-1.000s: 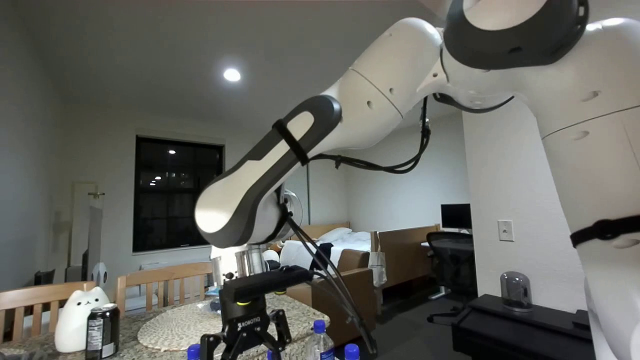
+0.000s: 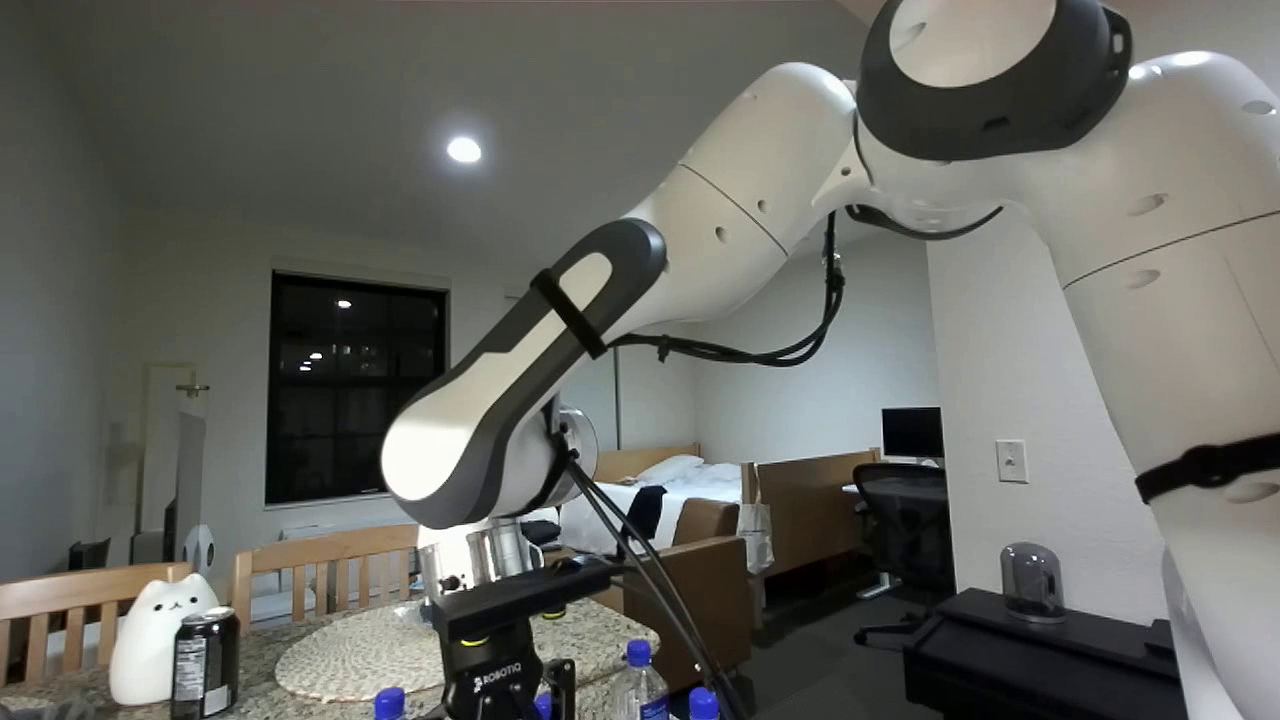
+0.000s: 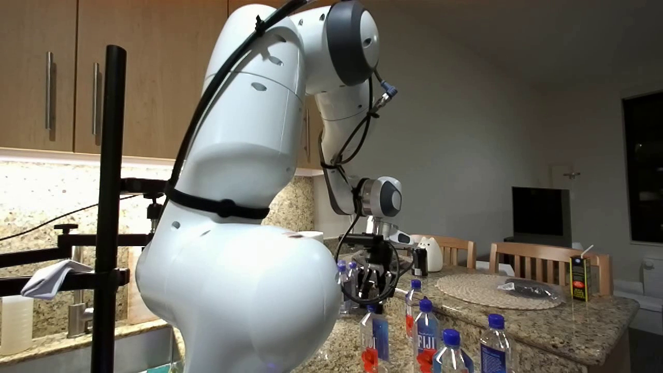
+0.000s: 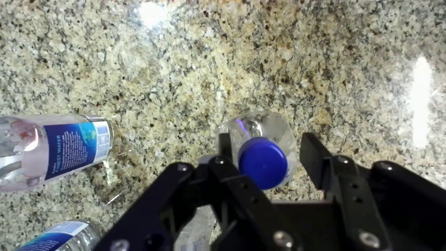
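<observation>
Between the fingers of my gripper stands a clear water bottle with a blue cap point(image 4: 263, 163), seen from above in the wrist view. The fingers are part open, with a gap showing on the right side of the cap; the left finger is close to the bottle, and contact there cannot be made out. In exterior view 1 the gripper point(image 2: 504, 702) reaches the bottom edge, its fingertips cut off. From exterior view 2 the gripper point(image 3: 374, 283) appears low over the counter, partly hidden by cables.
More water bottles stand near: one to the left point(image 4: 75, 146), another at lower left point(image 4: 62, 236), and several in front in exterior view 2, such as one Fiji bottle point(image 3: 426, 335). A black can point(image 2: 205, 662) and a white cat figure point(image 2: 156, 636) stand farther off. Granite beyond the bottle is clear.
The arm has come down, and the gripper is lower in exterior view 1, its fingers now mostly below the picture's edge.
</observation>
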